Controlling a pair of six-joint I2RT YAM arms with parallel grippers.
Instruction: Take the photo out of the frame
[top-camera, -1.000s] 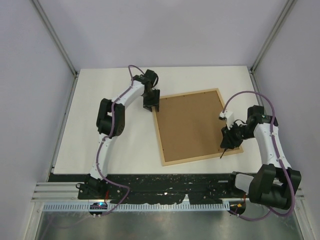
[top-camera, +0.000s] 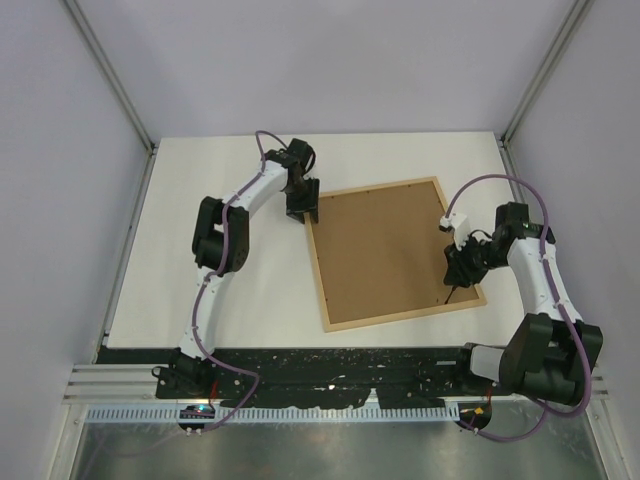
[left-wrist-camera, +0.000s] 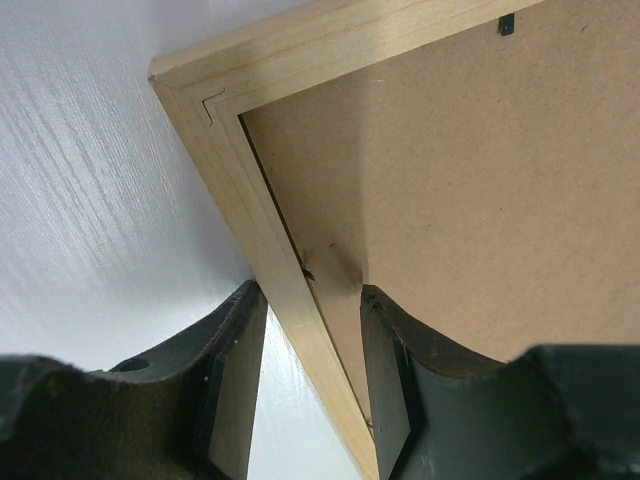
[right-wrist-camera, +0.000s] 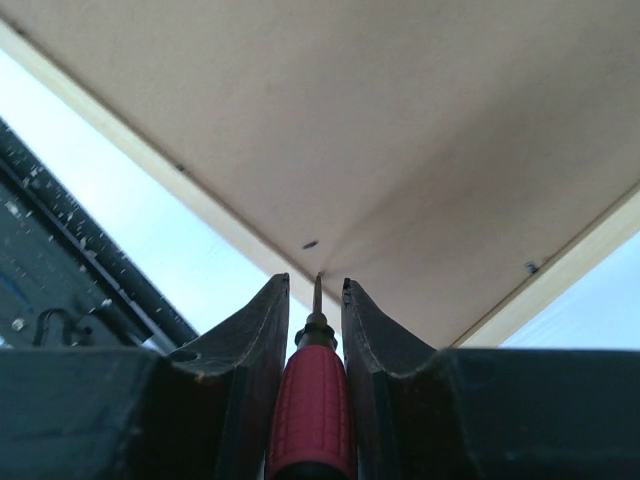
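Observation:
The photo frame (top-camera: 405, 317) lies face down on the white table, its brown backing board (top-camera: 380, 250) uppermost. My left gripper stands part open over the frame's left rail (left-wrist-camera: 262, 222), one finger outside it and the other above the board. A gap shows between the fingers. In the right wrist view my right gripper is shut on a screwdriver with a red handle (right-wrist-camera: 314, 405). Its thin tip points at the board near the front rail, just beside a dark metal tab (right-wrist-camera: 310, 244); contact cannot be told. The photo itself is hidden.
More small dark tabs sit along the board's edges, one by the side rail (right-wrist-camera: 531, 267) and one near a corner (left-wrist-camera: 506, 24). The table (top-camera: 210, 300) is clear left of the frame. A dark strip (top-camera: 300, 375) runs along the table's front.
The screwdriver tip was over the front rail's outer side a second ago, and is now over the board. Compared with about a second ago, it is slightly farther back and to the right. My left arm looks still.

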